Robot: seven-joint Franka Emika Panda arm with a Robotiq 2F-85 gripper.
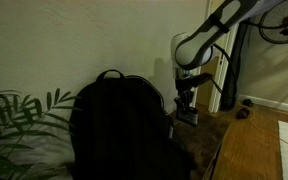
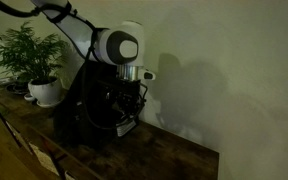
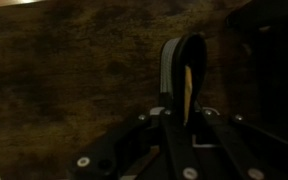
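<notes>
My gripper point(image 1: 187, 102) is shut on a dark object point(image 1: 187, 116) and hangs above the dark wooden table, right of the black backpack. Between the fingers in the wrist view, this object point(image 3: 177, 65) shows a rounded black rim, a greyish ribbed side and a tan strip inside; exactly what it is cannot be told. The black backpack point(image 1: 124, 125) stands upright against the wall. In exterior view 2 my gripper point(image 2: 129, 100) is mostly lost in shadow against the dark bag, and the held object is hard to make out.
The dark wooden table point(image 2: 174, 157) is bare toward its right end in exterior view 2. A potted plant point(image 2: 46, 92) stands at the other end. Close behind is the wall point(image 1: 44, 50). Beyond the table's front edge lies wooden floor point(image 1: 249, 150). The room is dim.
</notes>
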